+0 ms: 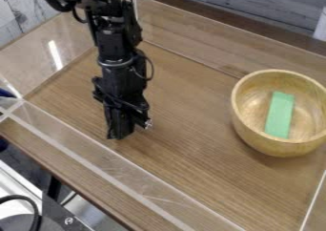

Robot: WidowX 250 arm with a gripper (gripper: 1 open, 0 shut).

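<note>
The black robot arm [114, 63] reaches down from the top left to the wooden tabletop [178, 187]. Its gripper [121, 130] is low over the table, left of centre. Its fingers look close together, with nothing visible between them, though they are dark and hard to make out.
A wooden bowl [247, 128] with a green block [281, 115] inside stands at the right. A cable [32, 211] lies at the lower left corner. The middle and front of the table are clear.
</note>
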